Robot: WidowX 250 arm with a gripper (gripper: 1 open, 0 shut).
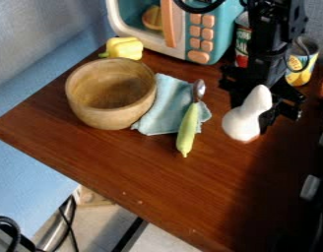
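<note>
The black gripper (263,108) is at the right of the table, low over the wood, with a white, rounded toy-like object (244,120) at its front; whether the fingers grip it or are apart is unclear. To its left, a green-handled spoon (188,129) lies across the edge of a light blue cloth (164,108). A wooden bowl (109,96) stands at the left of the cloth.
A teal toy microwave (197,34) stands at the back, with a yellow object (122,48) beside it. Cans (301,62) stand at the back right. The front of the wooden table (138,177) is clear.
</note>
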